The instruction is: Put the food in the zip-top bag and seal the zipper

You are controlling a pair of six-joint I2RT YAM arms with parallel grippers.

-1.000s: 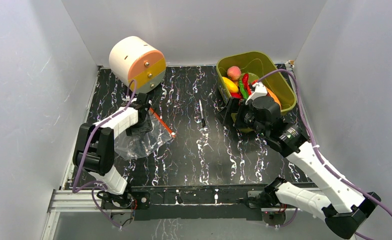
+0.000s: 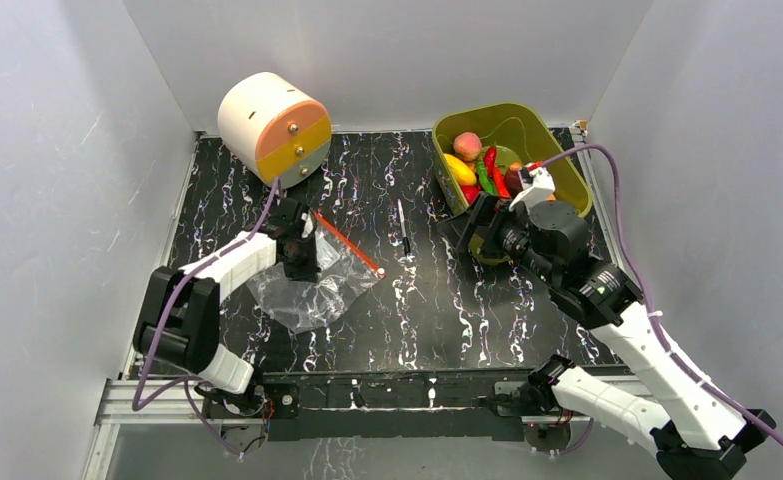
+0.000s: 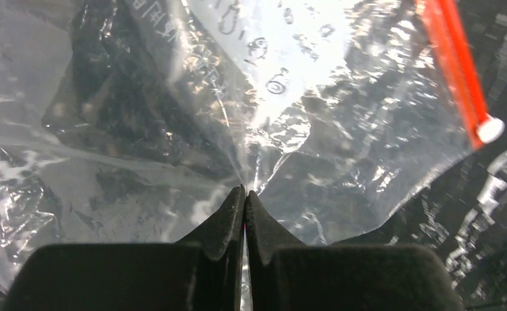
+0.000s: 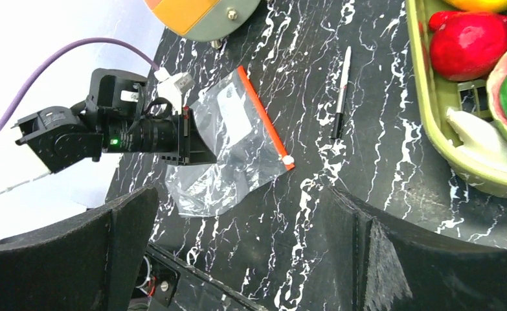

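Note:
A clear plastic bag (image 3: 380,181) with a red zipper strip (image 3: 454,65) and white slider (image 3: 490,129) lies on the table's left half. My left gripper is shut on a pinched fold of it, the plastic creasing toward the fingertips. My right gripper is open above the table near the front of the green bin (image 2: 532,130), with nothing seen between its fingers. The bin holds the food: a peach (image 2: 467,146), yellow fruit (image 2: 459,170), peppers (image 2: 484,178) and other pieces.
A cream cylinder (image 2: 267,115) with coloured end panels stands at the back left. A marker (image 4: 342,91) lies between bag and bin. The front middle of the black marbled table (image 2: 407,320) is clear.
My left gripper and the bag have moved right and toward the front. The right arm has shifted slightly to the right.

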